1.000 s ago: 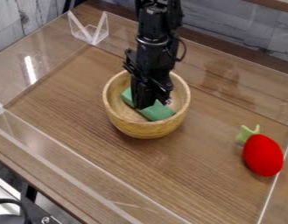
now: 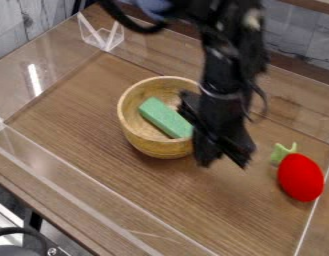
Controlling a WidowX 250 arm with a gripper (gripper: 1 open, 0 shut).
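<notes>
My gripper is a dark, blurred two-fingered shape reaching down from the top of the view, just right of a yellow bowl. A green block lies in the bowl, partly behind the gripper. Whether anything is between the fingers is too blurred to tell.
A red tomato-like object with a green stem lies at the right. The wooden table is clear at the front and left. A small clear plastic object sits at the back left, and dark cables show at the bottom left corner.
The arm has moved down and to the right, from over the green block in the bowl to beside the bowl's right side. The green block remains in the bowl.
</notes>
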